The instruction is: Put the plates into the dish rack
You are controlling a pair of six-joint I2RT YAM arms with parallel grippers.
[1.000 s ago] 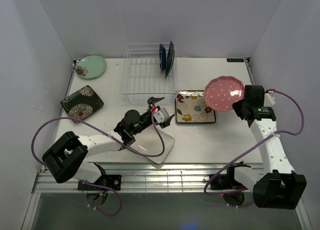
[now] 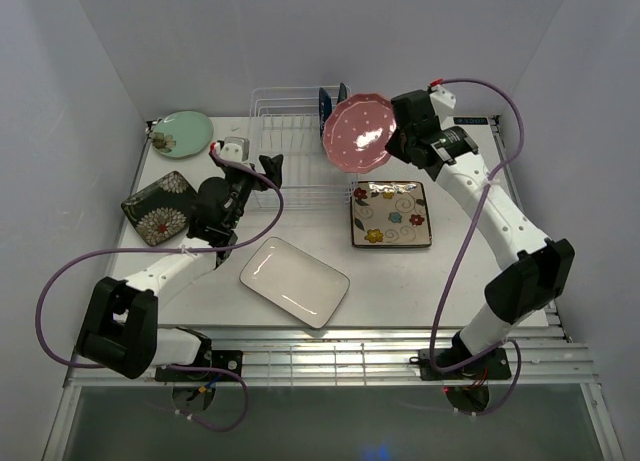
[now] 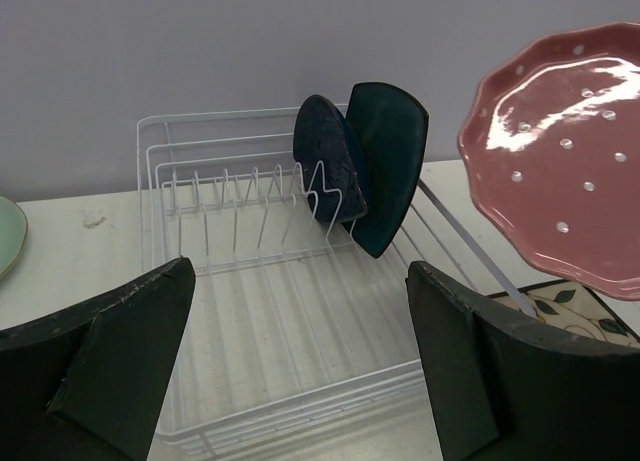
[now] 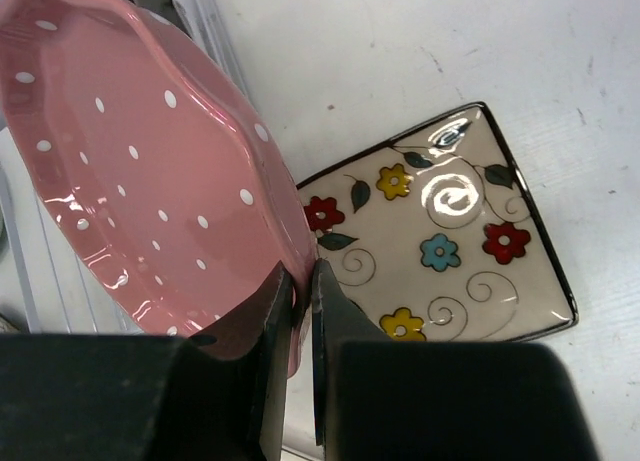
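Observation:
A pink polka-dot plate (image 2: 358, 131) is held raised by my right gripper (image 2: 398, 141), shut on its edge, at the right end of the white wire dish rack (image 3: 290, 381). The same pink plate (image 4: 140, 171) fills the upper left of the right wrist view. Two dark plates (image 3: 385, 171) stand upright at the rack's right side. My left gripper (image 2: 255, 166) is open at the rack's left side, with nothing between its fingers; in its wrist view the rack's empty slots lie beyond the fingers.
A flowered square plate (image 2: 390, 214) lies right of and below the rack, a white plate (image 2: 295, 281) in front, a dark flowered plate (image 2: 158, 206) and a green plate (image 2: 182, 133) at left. Bare table lies at right.
My right arm has swung left and up with the pink plate, toward the rack. My left gripper has moved left and back from the front middle to the rack's left side.

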